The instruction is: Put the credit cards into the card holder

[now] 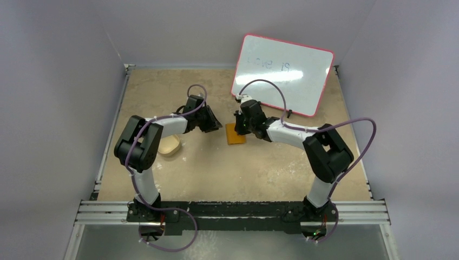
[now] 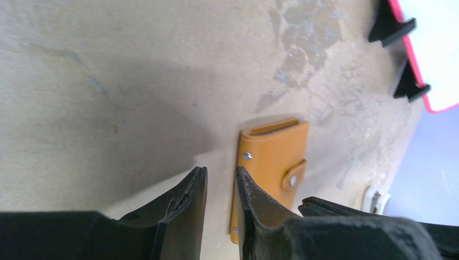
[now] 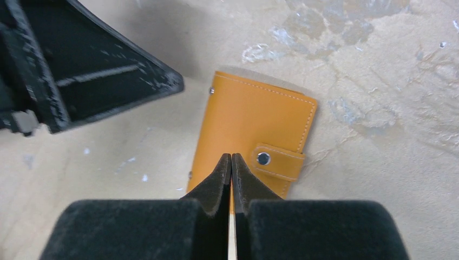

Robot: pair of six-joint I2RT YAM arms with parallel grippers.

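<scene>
The orange card holder (image 1: pixel 235 139) lies on the table between the two grippers. Its snap strap (image 3: pixel 279 162) is fastened over the front by a round stud. My right gripper is shut with nothing between its fingers; its tips overlap the holder in its own view, and the strap lies outside them, to the right. Whether the tips touch the leather, I cannot tell. My left gripper stands open with an empty gap, left of the holder; one of its fingers (image 3: pixel 135 76) reaches toward the holder's upper left corner. No credit cards can be made out.
A whiteboard (image 1: pixel 284 73) with a pink-red frame stands at the back right, its black feet (image 2: pixel 392 27) near the holder's far side. A cream bowl (image 1: pixel 169 145) sits partly beneath the left arm. The front middle of the table is bare.
</scene>
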